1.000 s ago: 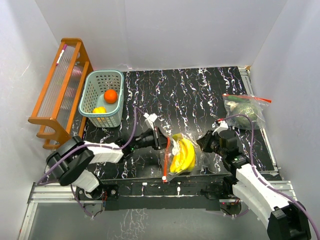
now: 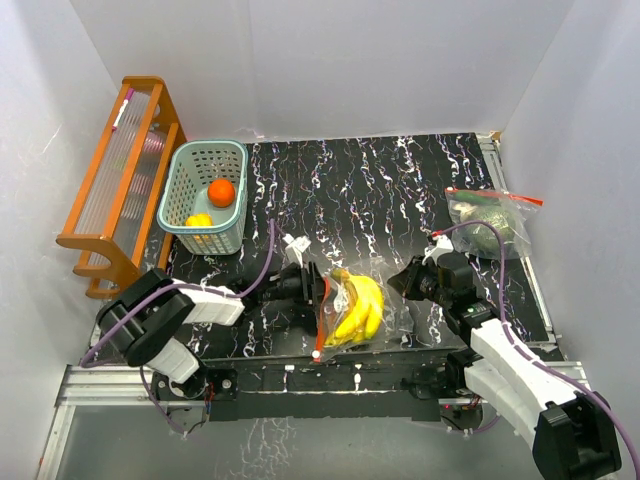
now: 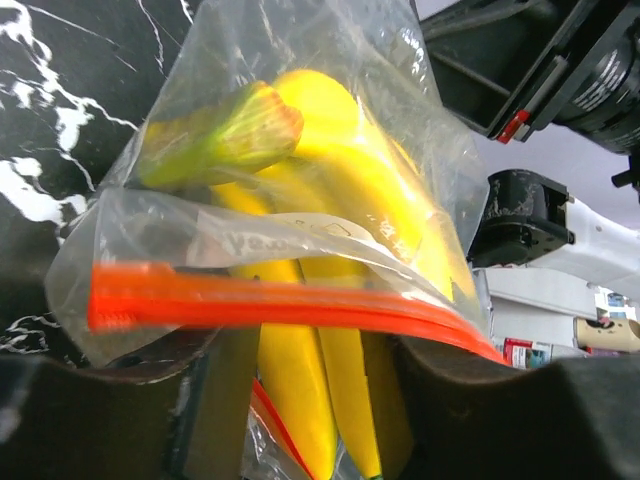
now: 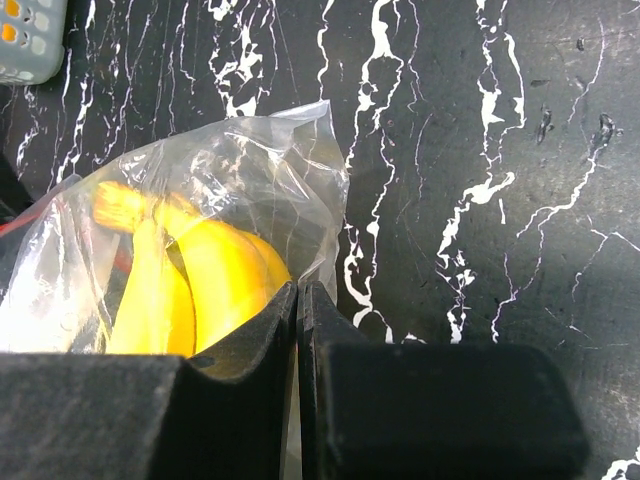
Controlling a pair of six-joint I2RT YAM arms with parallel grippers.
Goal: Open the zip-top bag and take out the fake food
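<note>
A clear zip-top bag [image 4: 290,150] holding yellow bananas [image 2: 360,310] lies at the table's front centre, its red zip [image 3: 280,305] to the left. My left gripper [image 2: 312,285] is at that side; in the left wrist view its fingers flank the bananas at the red zip, part open; whether they touch the bag is unclear. My right gripper is shut on the bag's clear plastic at the opposite side.
A basket [image 2: 170,200] with an orange [image 2: 221,192] and a yellow item stands back left, beside a wooden rack [image 2: 120,260]. Another bag [image 2: 500,225] with green items lies at right. The back middle is clear.
My left gripper drew back slightly to the left; the bag's red zip edge shifted. My right gripper stays about where it was.
</note>
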